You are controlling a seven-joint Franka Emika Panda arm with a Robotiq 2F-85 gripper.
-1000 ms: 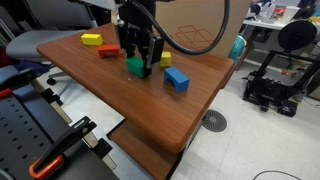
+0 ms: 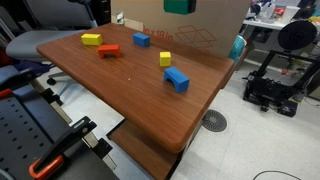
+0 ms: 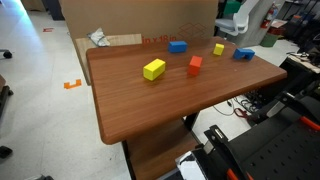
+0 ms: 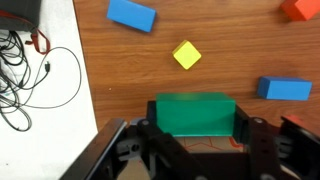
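Observation:
A green block is clamped between the two fingers of my gripper, which is shut on it. In exterior view 1 the same green block hangs high above the table at the top edge, with the gripper itself out of the frame. Under it on the wooden table stand a small yellow block, a blue block with a notched underside and another blue block. The wrist view looks down on the yellow block, with blue blocks to both sides.
A red block and a longer yellow block sit farther along the table. Bare wood lies along the near side of the table. A cardboard panel stands behind the far edge. Cables lie on the floor past one edge.
The gripper has lifted the green block from low over the middle of the table, up and away to the top of exterior view 1. The other blocks stay in place.

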